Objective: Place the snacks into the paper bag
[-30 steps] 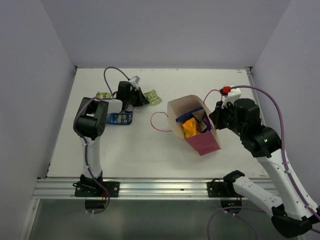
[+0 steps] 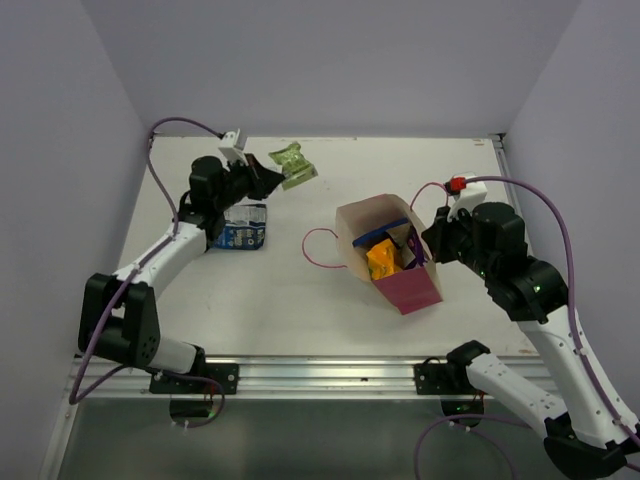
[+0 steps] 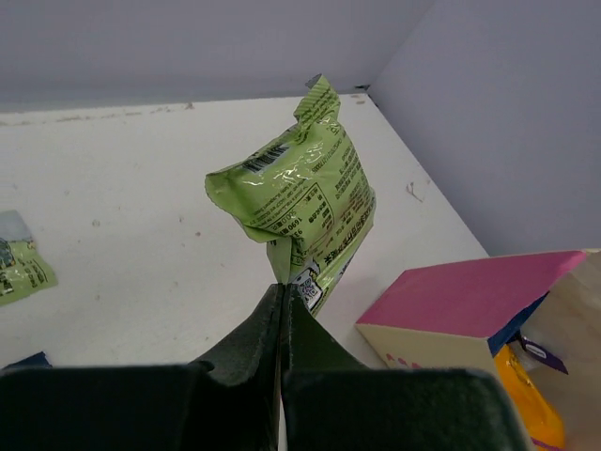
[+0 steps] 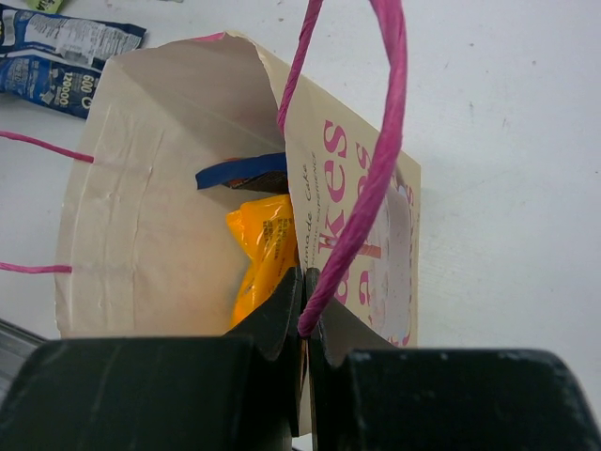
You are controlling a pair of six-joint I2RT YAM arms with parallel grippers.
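Observation:
A green snack packet [image 3: 305,193] hangs by its lower corner from my left gripper, which is shut on it above the table. The same packet [image 2: 293,165] shows in the top view, left of the paper bag. That bag [image 2: 410,290] is pink and cream with its mouth open; an orange packet [image 4: 263,249] and a blue one [image 4: 242,170] lie inside. My right gripper is shut on the bag's side wall near a pink handle. Blue snack packets [image 4: 56,80] lie on the table, partly beneath the left arm in the top view.
Another green packet [image 3: 21,263] lies on the table at the left wrist view's left edge. A pink handle loop [image 2: 308,250] sticks out from the bag's left side. Bare white table [image 2: 285,300] lies between the blue packets and the bag.
The left gripper has risen off the table with the green packet and swung slightly away from the front edge. The right arm barely moved.

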